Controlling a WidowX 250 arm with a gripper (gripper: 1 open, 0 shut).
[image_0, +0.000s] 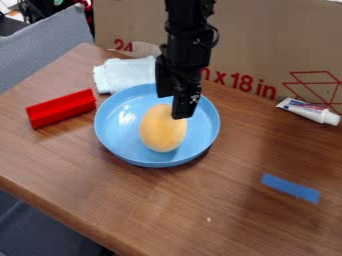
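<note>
My black gripper (178, 93) hangs over the back half of a blue plate (123, 137), fingers pointing down and apart, just above a yellow oval object (163, 131) that lies on the plate. Whether the fingertips touch it is hard to tell; they are not closed on it.
A red block (60, 109) lies left of the plate, a folded pale cloth (118, 72) behind it. A toothpaste tube (309, 110) is at the back right, blue tape (291, 187) at the right. A cardboard box (267, 50) backs the table. The front table is clear.
</note>
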